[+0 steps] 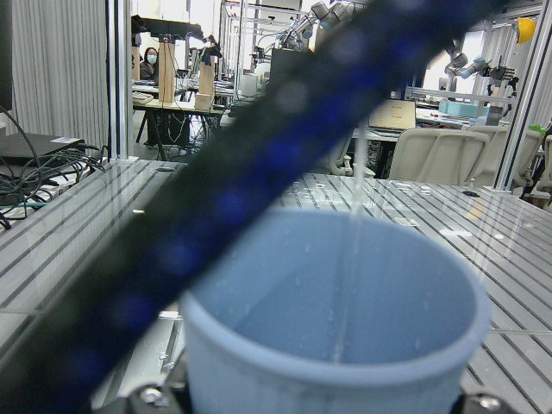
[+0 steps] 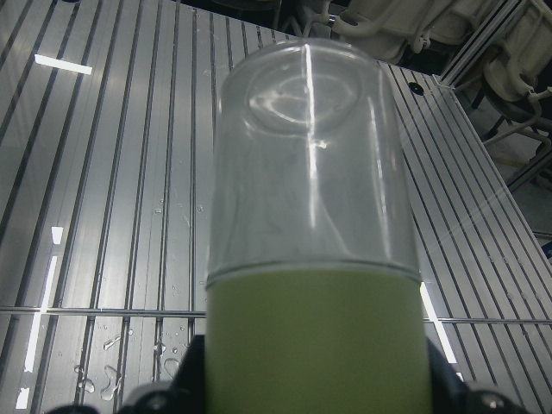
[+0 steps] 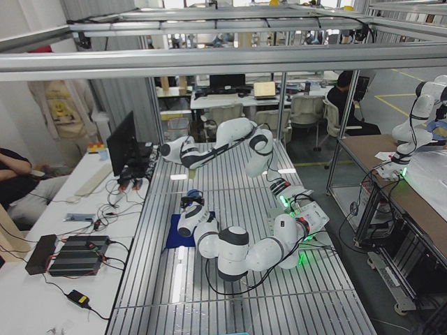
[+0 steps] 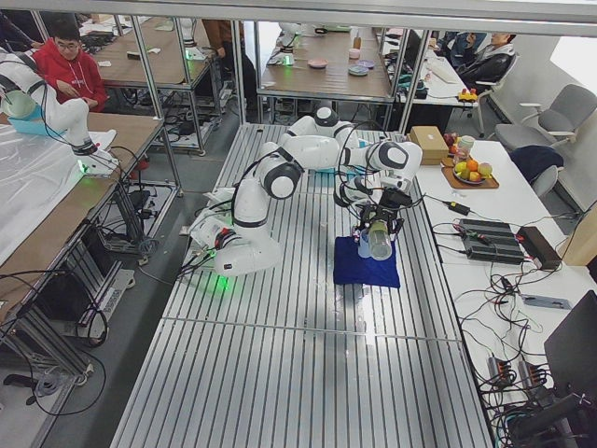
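My left gripper [image 4: 378,210] is shut on a light blue cup [image 1: 336,379], seen from close in the left wrist view, over a dark blue cloth [image 4: 359,275]. A thin stream runs down into the cup. A dark, blurred band crosses that view diagonally. The right gripper holds a clear glass with a green band [image 2: 315,336], tipped high over the table; in the right camera view this glass [image 4: 380,241] appears in line with the blue cup. In the left camera view the right gripper is largely hidden behind its arm.
The slatted metal table [image 3: 237,314] is mostly clear, with water drops on it. A side table [image 4: 494,205] holds a fruit tray [image 4: 471,175], boxes and cables. Aluminium posts and rails frame the workspace.
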